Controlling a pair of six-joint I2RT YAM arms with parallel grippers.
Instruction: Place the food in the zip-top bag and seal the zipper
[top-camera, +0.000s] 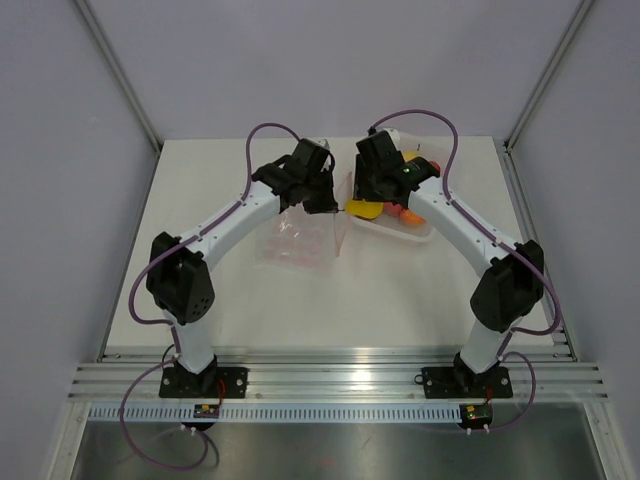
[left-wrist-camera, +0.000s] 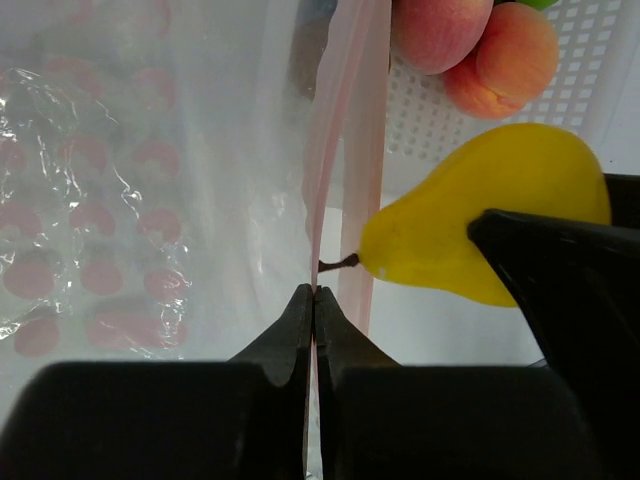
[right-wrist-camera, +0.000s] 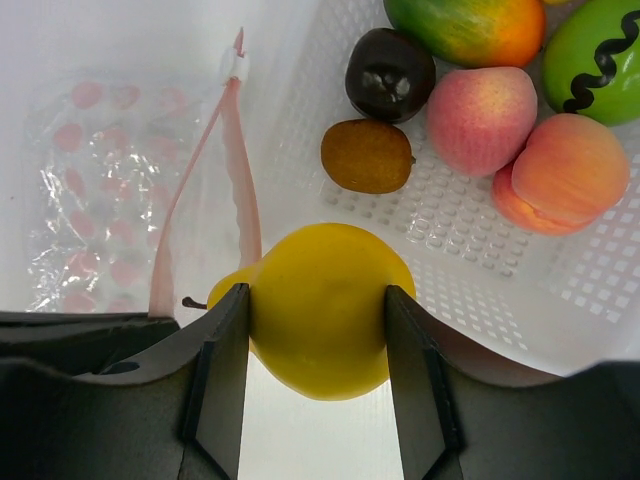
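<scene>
The clear zip bag with pink dots (left-wrist-camera: 95, 230) lies flat, its pink-edged mouth (right-wrist-camera: 240, 165) parted and facing right. My left gripper is shut on one edge of that mouth. A yellow pear (left-wrist-camera: 480, 215) sits between the fingers of my right gripper, gripped at its round end. The pear points left, its stem tip at the mouth's opening in the left wrist view. Its body is still outside the bag, above the left side of the white basket (top-camera: 400, 232).
In the basket are a brown kiwi (right-wrist-camera: 367, 156), a dark plum-like fruit (right-wrist-camera: 390, 75), a mango (right-wrist-camera: 470, 28), peaches (right-wrist-camera: 570, 168) and a green fruit (right-wrist-camera: 600, 60). Both grippers are close together at the bag's mouth. The table's front (top-camera: 300, 315) is clear.
</scene>
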